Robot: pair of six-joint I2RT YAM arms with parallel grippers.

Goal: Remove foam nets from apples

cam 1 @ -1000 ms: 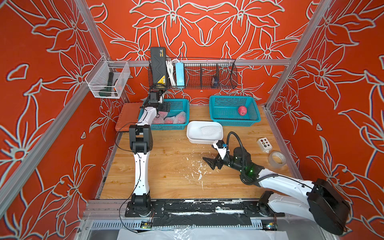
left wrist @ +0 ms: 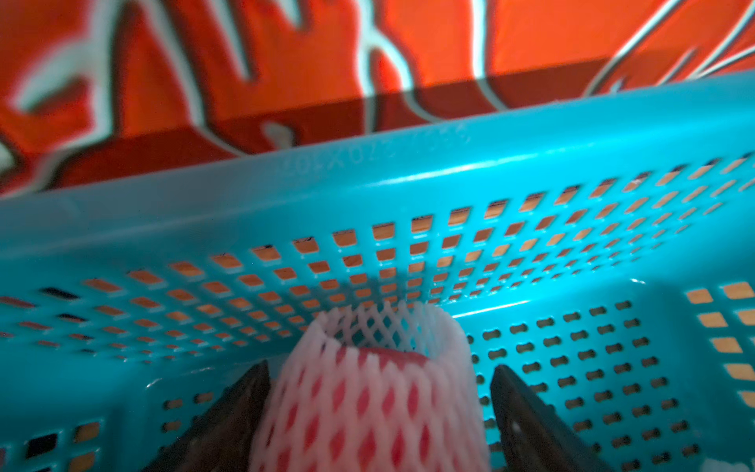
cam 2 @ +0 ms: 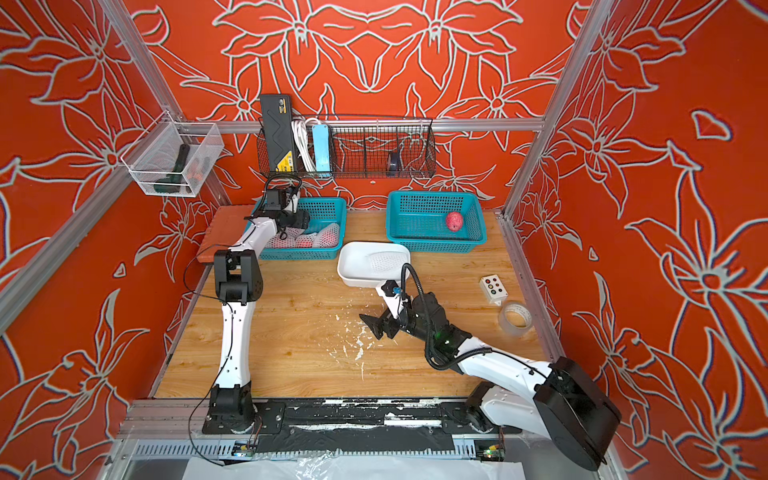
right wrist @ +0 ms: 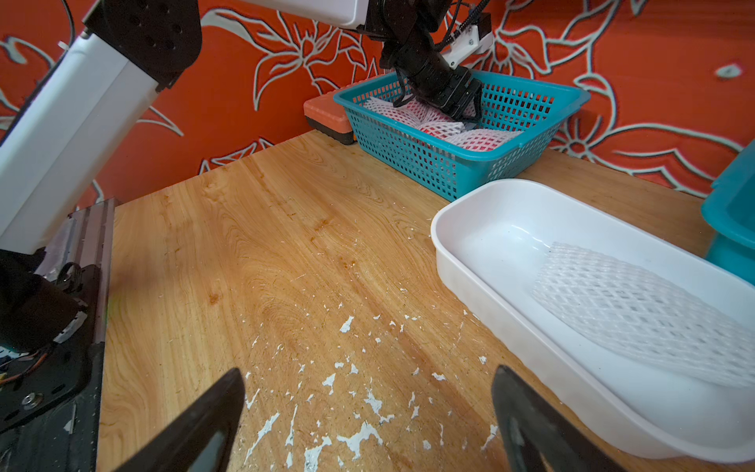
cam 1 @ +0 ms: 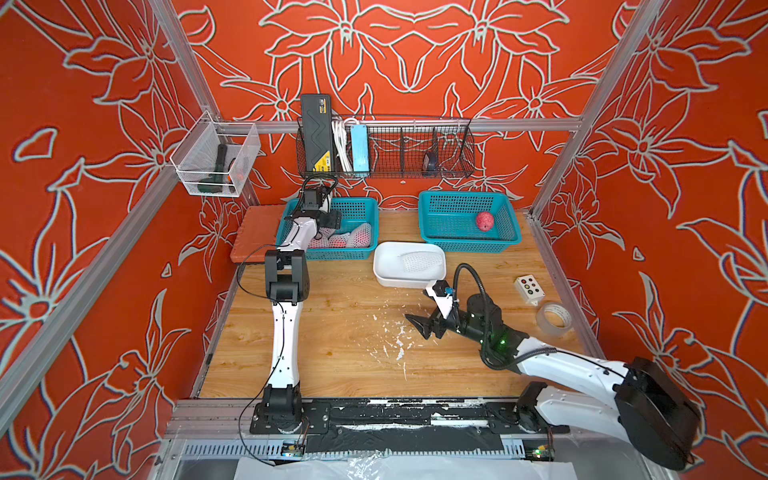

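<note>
Several apples in foam nets (cam 1: 360, 236) lie in the left turquoise basket (cam 1: 369, 214). My left gripper is down in it; in the left wrist view its fingers stand apart on either side of a netted red apple (left wrist: 369, 417), and whether they touch is unclear. A bare apple (cam 1: 484, 221) sits in the right turquoise basket (cam 1: 448, 208). An empty net (right wrist: 629, 306) lies in the white tray (right wrist: 472, 267) between them. My right gripper stands open and empty low over the table, in front of the tray.
An orange case (cam 1: 244, 232) is left of the left basket. A small white box (cam 1: 529, 288) and a tape roll (cam 1: 553, 318) lie at the right. White scuffs mark the middle table, which is otherwise clear.
Over the last second my left arm has shifted slightly right within the left basket. The right arm is unchanged.
</note>
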